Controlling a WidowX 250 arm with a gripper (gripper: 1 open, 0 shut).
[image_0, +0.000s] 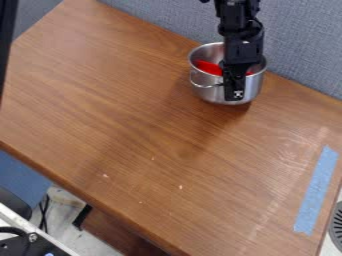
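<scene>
A steel pot stands near the back edge of the wooden table, with a red object inside it. My black gripper reaches down from the top at the pot's right side, its lower end in front of or at the pot's wall. It looks shut; whether anything thin is between its fingers cannot be seen.
The table is clear to the left and front. A blue tape strip lies at the right, a grey padded wall runs behind, and cables and equipment lie off the front left edge.
</scene>
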